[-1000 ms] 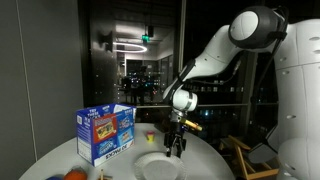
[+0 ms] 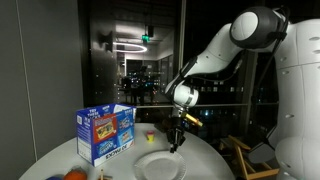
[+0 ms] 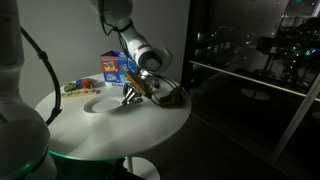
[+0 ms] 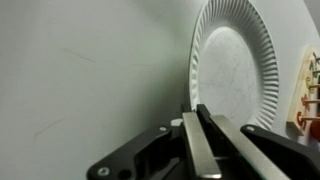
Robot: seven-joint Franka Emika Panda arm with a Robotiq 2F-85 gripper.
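A white paper plate (image 4: 238, 65) with a fluted rim lies at the upper right of the wrist view. My gripper is shut at its near edge, with the thin rim apparently between the fingertips. Exterior view 1 has the plate (image 2: 160, 167) near the table's front, with my gripper (image 2: 174, 150) above its right far edge. From the other side, the plate (image 3: 100, 105) appears pale against the white table, and my gripper (image 3: 130, 97) reaches down at its right edge. The pinched part of the rim is too small to make out in the exterior views.
A blue and red box (image 2: 106, 134) stands at the table's back left. Behind the plate is a small yellow and red item (image 2: 150, 136). A wooden rack with pegs (image 4: 306, 95) lies beside the plate, at the table's front left. Round reddish objects (image 2: 76, 174) sit at the front left. Bare table surrounds the gripper's near side.
My gripper has risen slightly over the last second, and the plate's far edge appears a little higher. The box and other objects have stayed put.
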